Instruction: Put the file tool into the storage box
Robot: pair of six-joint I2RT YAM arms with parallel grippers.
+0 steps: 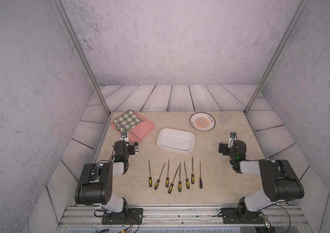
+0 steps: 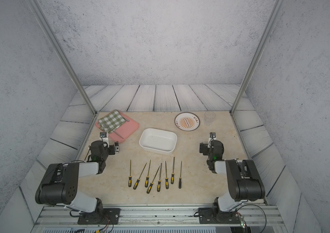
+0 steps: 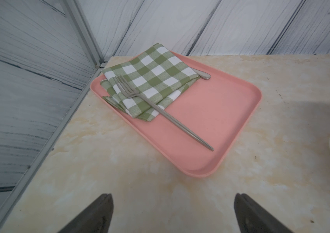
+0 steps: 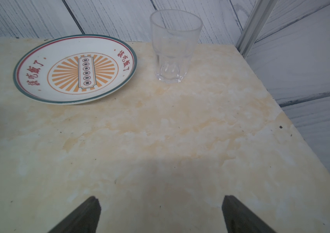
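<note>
Several files with black-and-yellow handles (image 1: 179, 185) lie in a spread row on the near middle of the table. Behind them sits the empty white storage box (image 1: 175, 149). My left gripper hangs left of the box, open, facing the pink tray, nothing between its fingers. My right gripper hangs right of the box, open, facing the plate, nothing between its fingers. The files are outside both wrist views.
A pink tray (image 3: 219, 112) with a checked cloth (image 3: 153, 73) and cutlery is at back left. A patterned plate (image 4: 75, 73) and clear glass (image 4: 174, 46) stand at back right. Bare table (image 1: 223, 178) surrounds the files.
</note>
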